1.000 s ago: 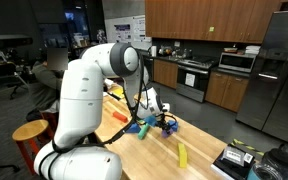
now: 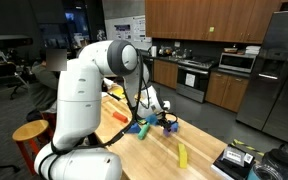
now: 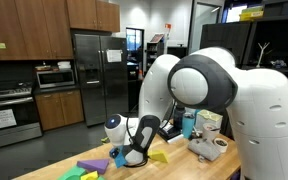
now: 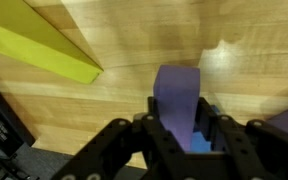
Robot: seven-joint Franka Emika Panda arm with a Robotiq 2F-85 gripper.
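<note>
In the wrist view a grey-purple block (image 4: 177,92) stands at the lower middle, between the black fingers of my gripper, which is shut on it. The block's lower side is hidden. A blue piece (image 4: 206,138) shows just beside it, and a purple block (image 4: 287,120) at the right edge. Upper left lies a long yellow block (image 4: 44,42), clear of the fingers. From outside, my gripper (image 2: 170,127) is low over the wooden table; the held block is too small to make out there.
Yellow (image 2: 182,156) and blue (image 2: 144,131) blocks lie around the gripper in exterior view 1. In exterior view 2, purple (image 3: 92,165) and green (image 3: 72,173) blocks are to the left. Dark objects (image 2: 274,165) crowd the table's right end; a yellow block lies on the table's front middle in exterior view 1.
The gripper has shifted very slightly in exterior view 1. Surrounding blocks look unmoved.
</note>
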